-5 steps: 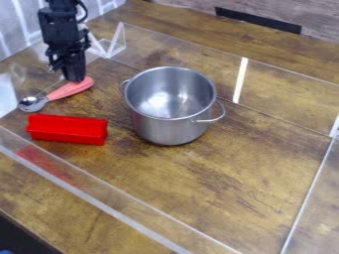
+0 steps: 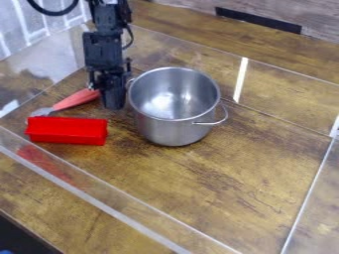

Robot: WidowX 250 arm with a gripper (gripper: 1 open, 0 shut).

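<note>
A steel pot (image 2: 176, 111) with side handles stands on the wooden table, centre-right of the arm. Just at its left rim, low over the table, is my dark gripper (image 2: 110, 99); it looks shut, and its fingertips are partly hard to make out. A pink-handled spoon (image 2: 75, 99) lies left of the gripper, its metal end partly behind a red box (image 2: 66, 129), which lies in front of it.
The right half and front of the wooden table (image 2: 252, 189) are bare. Pale tape strips mark the surface, and a dark edge runs along the back right.
My gripper has come forward, down and to the right, toward the pot's left side. The pot appears shifted very slightly right; the spoon has shifted a little forward, toward the red box.
</note>
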